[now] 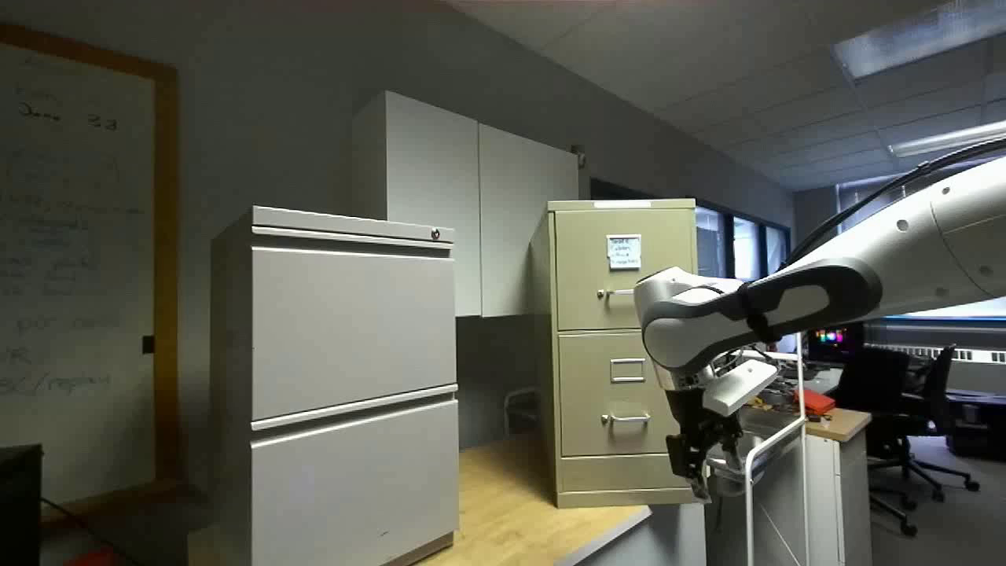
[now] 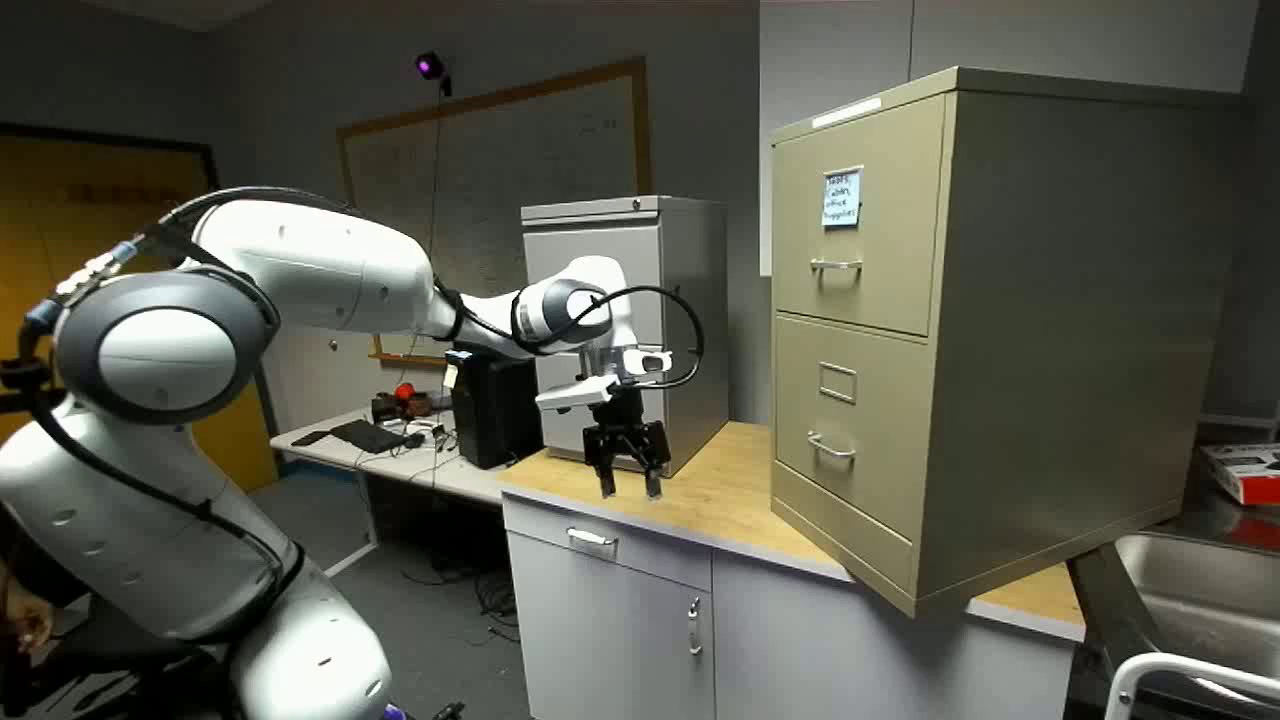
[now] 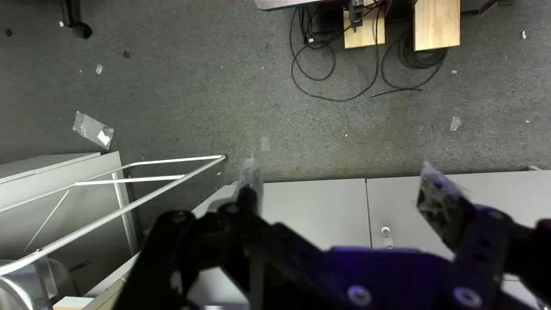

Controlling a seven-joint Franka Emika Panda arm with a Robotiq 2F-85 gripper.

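Note:
My gripper [image 2: 630,492] hangs pointing down in front of the counter, its two fingers spread wide with nothing between them. From above, the wrist view shows the open gripper over the grey floor and the white cabinet fronts below. A beige two-drawer filing cabinet [image 2: 858,348] stands on the counter, both drawers shut, with a blue label on the upper one. To its left, a grey filing cabinet [image 1: 354,330] stands on the same wooden countertop [image 2: 738,486], also with its drawers shut. The gripper touches neither cabinet.
The base cabinet has a drawer handle [image 2: 591,536] and a door handle [image 2: 693,626]. A white metal rail [image 3: 150,199] stands to one side. Beyond the beige cabinet lies a sink [image 2: 1200,588]. Loose cables [image 3: 335,77] lie on the floor.

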